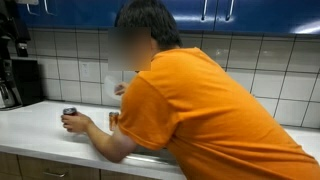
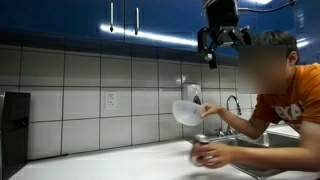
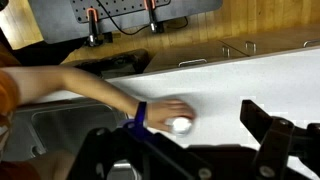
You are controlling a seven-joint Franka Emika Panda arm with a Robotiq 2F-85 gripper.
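My gripper is open in the wrist view, its dark fingers set wide apart with nothing gripped. In exterior view 2 the gripper [image 2: 222, 45] hangs high above the counter [image 2: 110, 163]. A person in an orange shirt [image 1: 215, 115] leans over the counter. One hand [image 1: 76, 123] holds a small dark-topped can or jar [image 1: 70, 111] just above the surface; it is blurred in the wrist view. The person's other hand holds a whitish bowl or lid [image 2: 187, 112], tilted on its side.
A sink [image 2: 270, 155] with a faucet [image 2: 233, 104] lies beside the person. A dark appliance [image 2: 14, 130] stands at the opposite end. Blue cabinets [image 2: 75, 20] hang overhead. Much of the white counter is bare, but the person's arm crosses beneath my gripper.
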